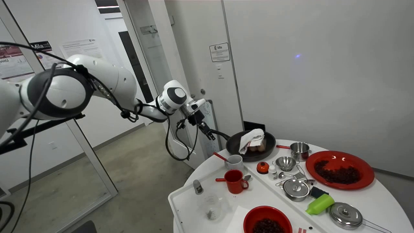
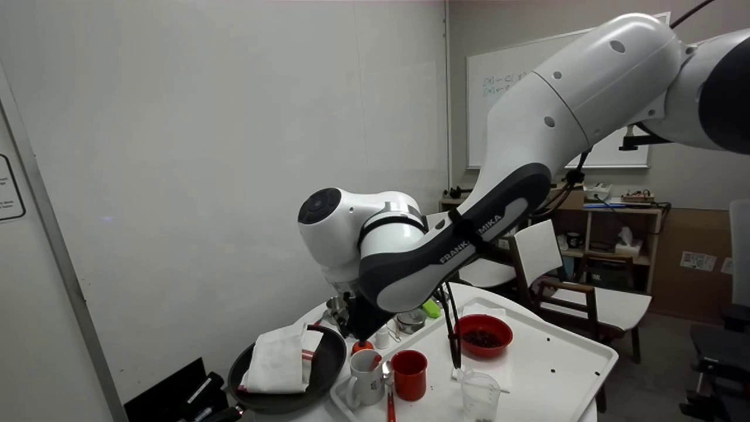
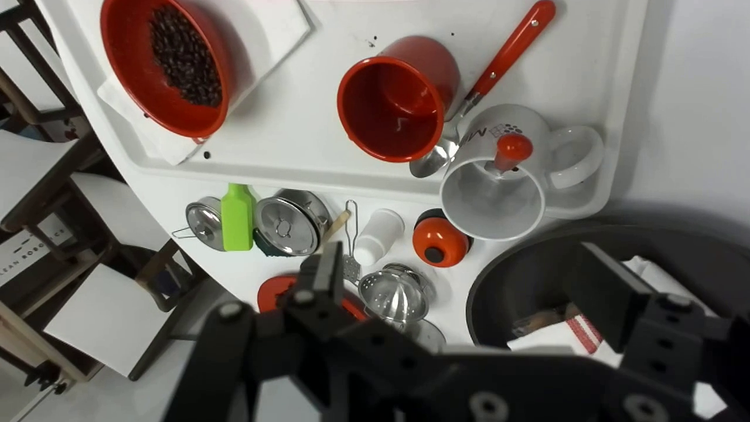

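Note:
My gripper [image 1: 211, 136] hangs open in the air by the black frying pan [image 1: 252, 156], close to its handle in exterior view 1. In the wrist view its two fingers [image 3: 606, 292] stand wide apart with nothing between them. A white cloth with red stripes [image 2: 278, 358] lies in the pan over brownish items [image 1: 258, 147]. Beside the pan, on the tray, stands a white mug [image 3: 492, 200] holding a red-handled utensil. A red mug [image 3: 401, 98] and a red-handled spoon [image 3: 511, 49] are next to it. Exterior view 2 shows the gripper mostly hidden behind the arm.
The white tray [image 1: 186, 202] also carries a red bowl [image 1: 267, 213] of dark beans and a clear cup [image 2: 481, 394]. Small steel pots, a green bottle [image 1: 320, 204], an orange timer-like object [image 3: 440, 240] and a red plate [image 1: 366, 174] crowd the table's far side.

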